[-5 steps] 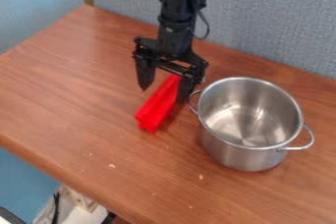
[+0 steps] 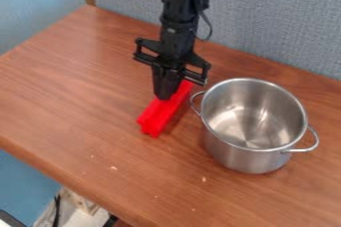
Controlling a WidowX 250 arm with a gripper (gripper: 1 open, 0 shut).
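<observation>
A black arm reaches down from the top centre, its gripper (image 2: 170, 84) low over a red bar (image 2: 158, 116) that lies diagonally on the wooden table. The fingertips are at the bar's upper end; whether they are closed on it I cannot tell. A steel pot (image 2: 253, 151) with two wire handles stands to the right of the bar, empty inside.
The wooden table (image 2: 74, 97) is clear to the left. A grey padded wall (image 2: 266, 17) runs behind it. Past the table's lower-left edge are a blue surface and some cables.
Since a second ago the gripper's fingers have drawn inward over the upper part of the red bar. The bar has shifted very slightly; the pot is unmoved.
</observation>
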